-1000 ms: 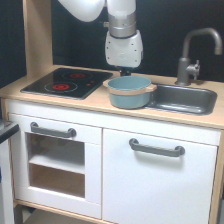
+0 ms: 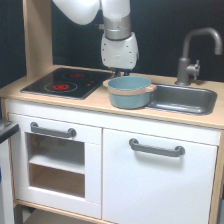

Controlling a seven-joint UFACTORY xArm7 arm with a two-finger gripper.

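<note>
A blue-grey pot [image 2: 129, 96] with tan handles stands upright on the counter, between the black stovetop and the sink, its right side close to the sink's rim. My gripper [image 2: 120, 73], under the white arm, points down at the pot's far rim. Its small dark fingers are partly lost against the dark wall and behind the pot. Whether they touch the rim, or how far apart they are, cannot be made out.
The black stovetop [image 2: 68, 82] to the left is empty. At right is the metal sink [image 2: 184, 98] with a tall grey faucet [image 2: 187, 62]. Below the wooden counter [image 2: 40, 96] are white cupboard doors with grey handles.
The arm and gripper have shifted slightly left and a little down behind the pot. The pot stands in nearly the same place.
</note>
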